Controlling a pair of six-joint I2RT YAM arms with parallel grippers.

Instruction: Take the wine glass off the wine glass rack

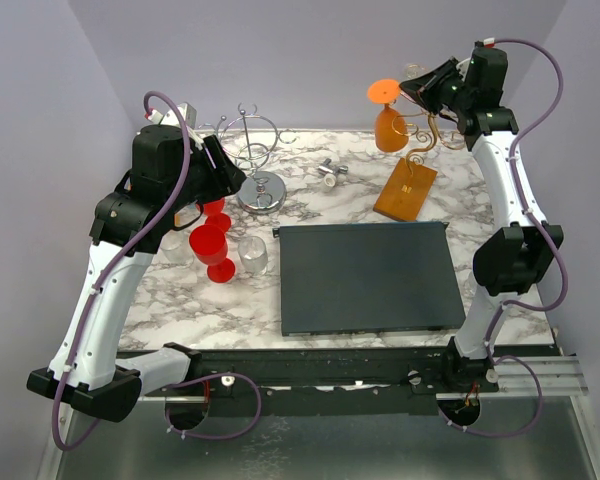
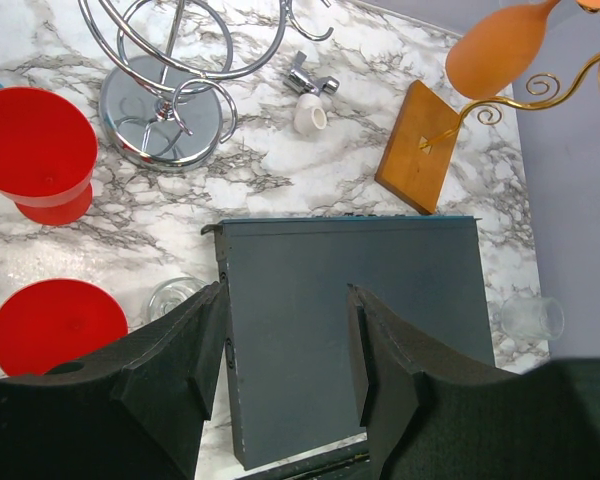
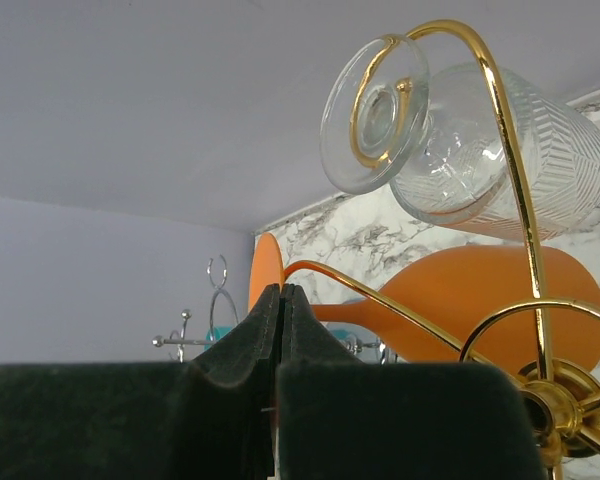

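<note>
An orange wine glass (image 1: 390, 130) hangs bowl-down at the gold rack (image 1: 429, 135), its stem close to a gold arm (image 3: 370, 290) in the right wrist view. My right gripper is shut at the edge of the thin orange foot (image 3: 264, 262), which runs in at the seam between its fingertips. A clear patterned glass (image 3: 480, 150) hangs on the rack too. Over the left of the counter, away from this rack, my left gripper stands open, nothing between its fingers.
A silver rack (image 1: 261, 190) stands back left, with red goblets (image 1: 209, 244) and a clear tumbler (image 1: 252, 255) in front. A dark flat box (image 1: 370, 278) fills the middle. A small metal fitting (image 1: 330, 172) lies behind it. Walls close in on the gold rack behind and right.
</note>
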